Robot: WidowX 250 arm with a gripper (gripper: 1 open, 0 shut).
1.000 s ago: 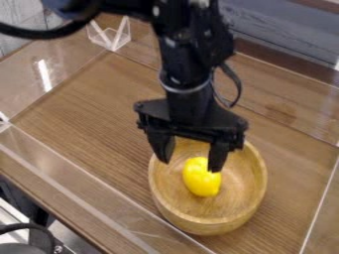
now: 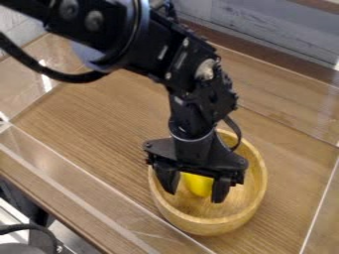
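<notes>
My black gripper [image 2: 196,179] reaches down into a light wooden bowl [image 2: 185,218] at the lower centre of the camera view. Its two fingers stand open on either side of a yellow object [image 2: 199,185], which is partly hidden behind the gripper's body and fingers. Whether the fingers touch it is not clear.
The wooden tabletop [image 2: 93,129] is clear to the left and right of the bowl. A pale wall runs along the back, and black cables lie at the lower left edge.
The gripper has come down lower into the bowl over the yellow object, which is now more hidden. The bowl looks unmoved.
</notes>
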